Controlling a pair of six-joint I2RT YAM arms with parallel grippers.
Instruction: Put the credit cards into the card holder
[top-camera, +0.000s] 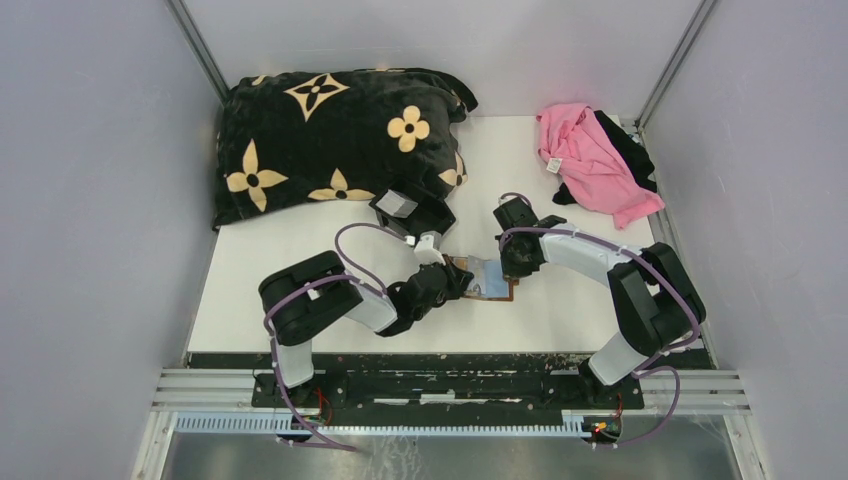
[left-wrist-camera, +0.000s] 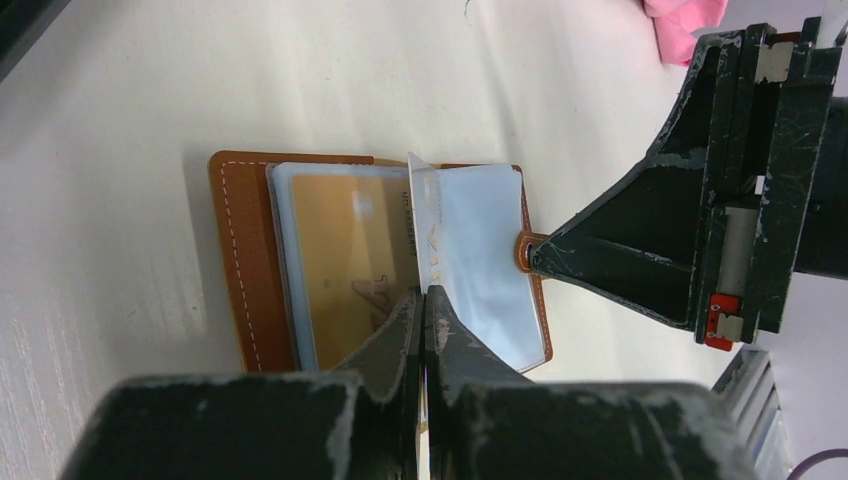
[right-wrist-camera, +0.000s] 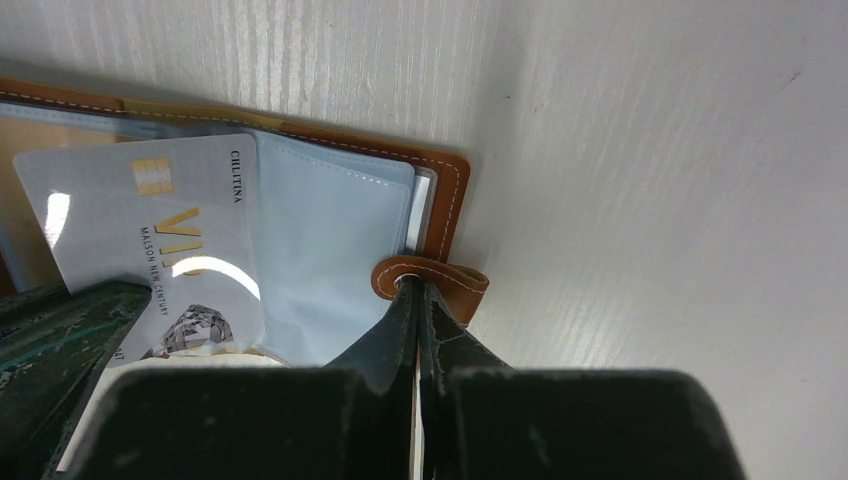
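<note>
The card holder lies open on the table, with a brown stitched leather edge (left-wrist-camera: 243, 262) and pale-blue clear sleeves (right-wrist-camera: 325, 220). A silver credit card is pinched in my left gripper; in the left wrist view it is seen nearly edge-on, tilted up over the sleeves. Whether its lower edge is inside a sleeve cannot be made out. My right gripper is shut, its tips against the holder's brown strap (right-wrist-camera: 445, 282) at the right side; the strap's part under the tips is hidden. A gold card (left-wrist-camera: 350, 235) shows in the holder's left sleeve.
Behind the left gripper stands a black box (top-camera: 432, 214) with something pale grey (top-camera: 397, 204) in its left part. A black patterned cushion (top-camera: 340, 140) fills the back left, and pink cloth (top-camera: 597, 170) lies at the back right. White table right of the holder is free.
</note>
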